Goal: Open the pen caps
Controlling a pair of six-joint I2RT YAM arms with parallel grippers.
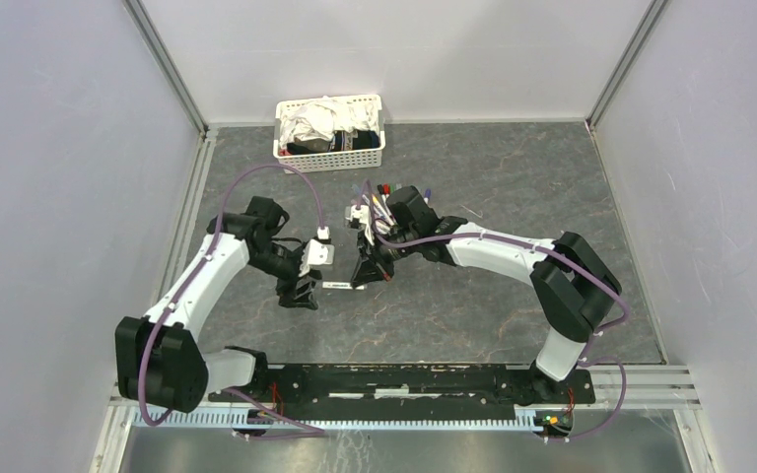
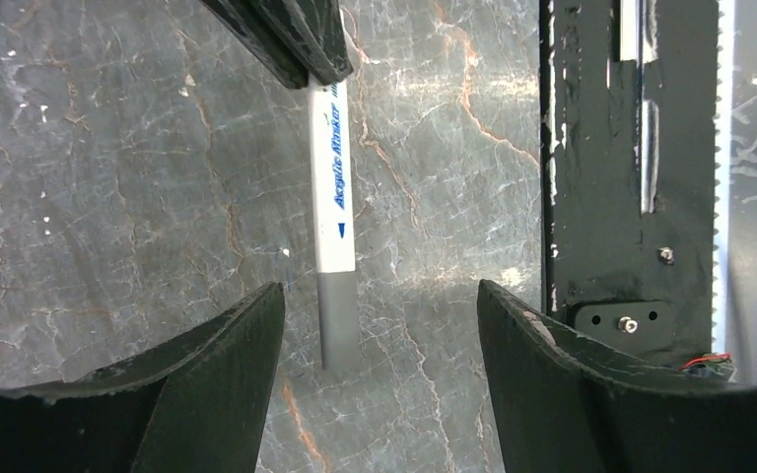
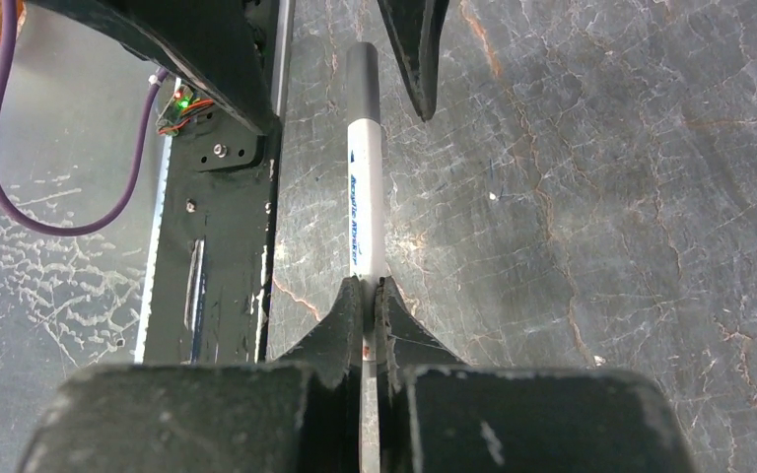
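A white pen (image 3: 365, 197) marked "Acrylic Marker", with a grey cap (image 2: 338, 320), lies level between the two arms. My right gripper is shut on the pen's white barrel, its two narrow fingertips pressed to either side. The capped end points toward my left gripper. That gripper is open: one finger (image 2: 241, 340) stands on each side of the cap, with a gap between fingers and cap, wider on one side. The cap is on the barrel. In the top view, the left gripper's fingers hide most of the cap.
Several more pens (image 1: 382, 193) lie behind the right arm, partly covered by it. A white basket (image 1: 330, 160) holding cloth stands at the back. A black rail (image 1: 394, 382) runs along the front edge. The floor on the right is clear.
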